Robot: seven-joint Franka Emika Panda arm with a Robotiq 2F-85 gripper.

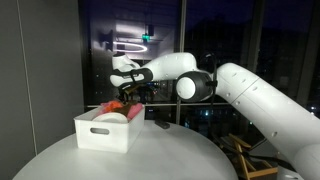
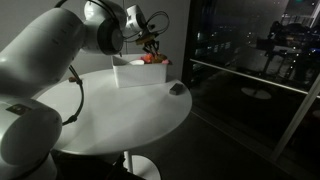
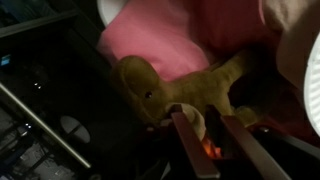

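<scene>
A brown plush toy (image 3: pixel 150 92) with a pale muzzle and dark eye lies on pink cloth (image 3: pixel 160 38) in the wrist view. My gripper is right at the toy, its dark fingers (image 3: pixel 190 145) beside the muzzle. A gap shows between the fingers, with something orange-red deeper in it; no firm hold on the toy can be seen. From outside, the arm reaches down over a white box (image 1: pixel 103 138) holding red and orange items (image 2: pixel 152 59). The fingertips are too small and dark to make out there.
The box stands on a round white table (image 2: pixel 125 115). A small dark object (image 2: pixel 178 88) lies on the table near the box. White round rims flank the toy in the wrist view. The table's front part is clear.
</scene>
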